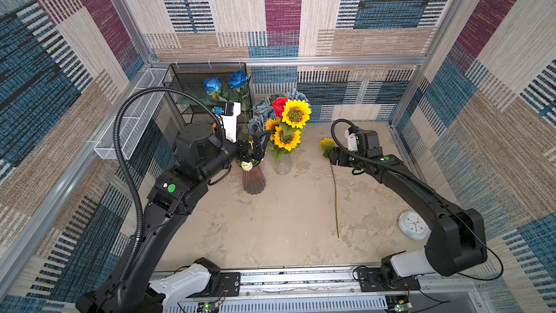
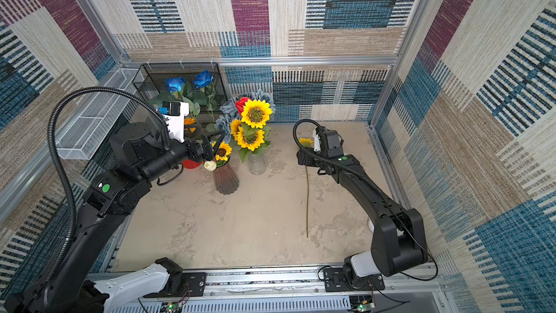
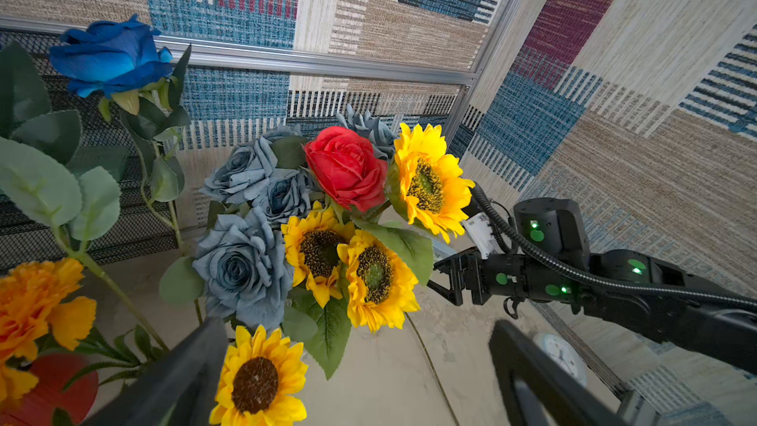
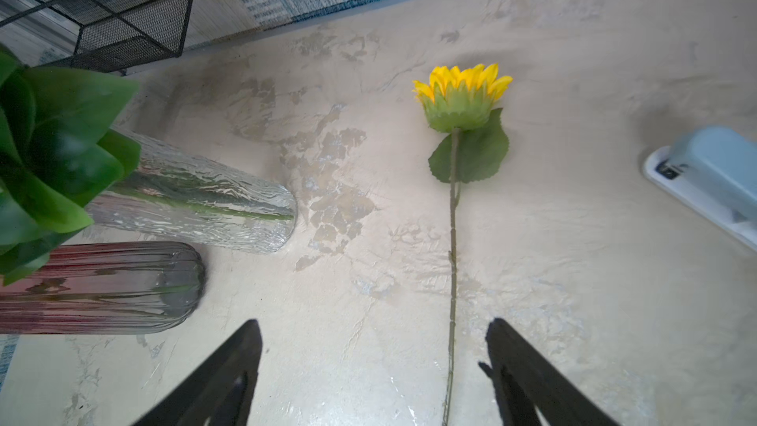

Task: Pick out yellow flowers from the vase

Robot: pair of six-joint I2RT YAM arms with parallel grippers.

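Observation:
Yellow sunflowers (image 1: 294, 113) stand in a clear vase (image 1: 282, 166), among grey-blue roses and a red rose. Another sunflower (image 3: 256, 383) is in the ribbed brown vase (image 1: 253, 182) with a small white flower. One long-stemmed sunflower (image 4: 461, 94) lies on the table, stem toward the front. My left gripper (image 1: 260, 145) is open just left of the tall sunflowers, above the brown vase, nothing between its fingers. My right gripper is open above the lying stem, right of the clear vase, nothing held.
A black mesh basket (image 2: 144, 84) with blue roses stands at back left, a white wire shelf (image 1: 130, 116) on the left wall. A small round white object (image 1: 413, 224) lies at right. The front middle of the table (image 1: 289, 226) is clear.

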